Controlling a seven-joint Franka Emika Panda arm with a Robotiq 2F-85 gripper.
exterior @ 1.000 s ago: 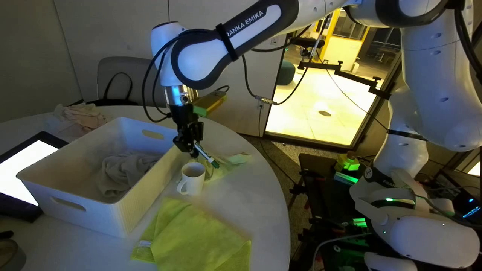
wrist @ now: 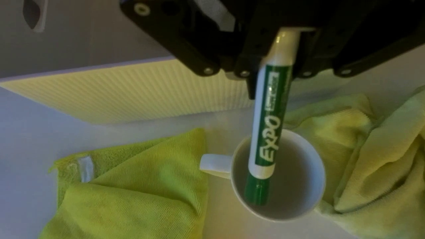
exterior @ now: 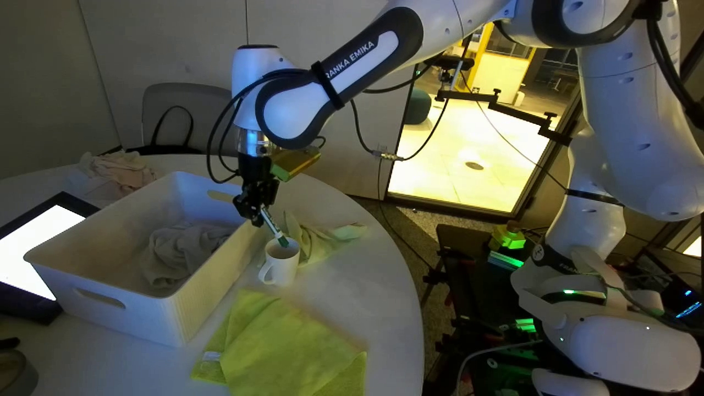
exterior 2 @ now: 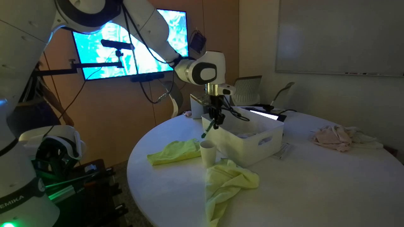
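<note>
A green and white Expo marker (wrist: 271, 115) is held in my gripper (exterior: 261, 210), its fingers shut around the white end. The marker slants, with its green cap (wrist: 257, 189) lowermost. Below it, a white mug (exterior: 280, 263) stands upright on the table, handle toward the front left in exterior view 1. From the wrist, the cap overlaps the mug's opening near the rim. Exterior view 2 shows the marker (exterior 2: 208, 128) tip slightly above the mug (exterior 2: 208, 153) rim, apart from it. The mug's inside looks empty in the wrist view.
A large white bin (exterior: 178, 310) with grey cloth (exterior: 181, 254) inside stands right beside the mug, its wall close to my gripper. Yellow-green cloths lie on either side of the mug: one spread flat (exterior: 290, 343), one crumpled (exterior: 323, 241). Bare table (exterior: 389, 297) extends toward the robot's side.
My gripper has moved left in exterior view 1, carrying the marker from beyond the mug's right side to over its opening. The mug, bin and cloths have stayed put.
</note>
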